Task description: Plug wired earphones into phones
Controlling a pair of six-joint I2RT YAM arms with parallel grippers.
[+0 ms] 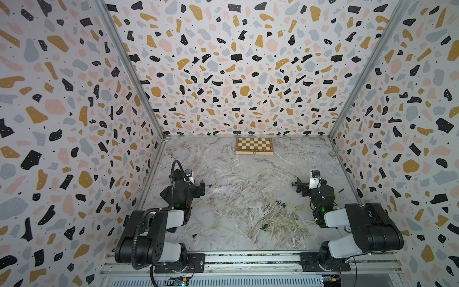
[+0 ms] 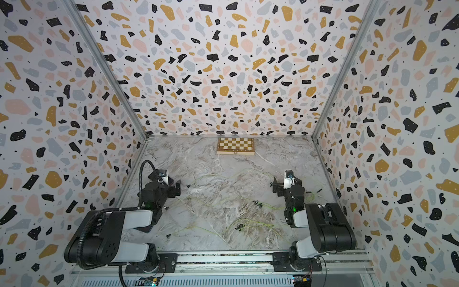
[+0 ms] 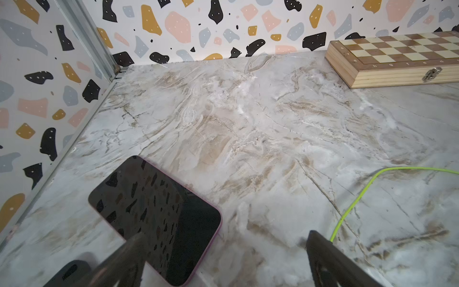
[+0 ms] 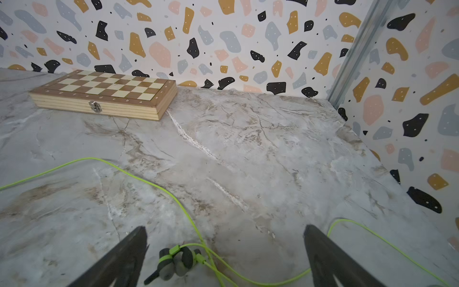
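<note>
In the left wrist view a dark phone lies screen up on the marble table, with the corner of another dark item at its lower left. My left gripper is open above, nothing between its fingers. A green cable runs past its right finger. In the right wrist view, grey and black earbuds on a green cord rest on the table near the left finger of my right gripper, which stands open and empty. More earphones lie at the table's front middle.
A closed wooden chessboard box sits against the back wall. Other green-wired earphones and a plug end are spread over the middle and front. The back of the table is clear on both sides of the box.
</note>
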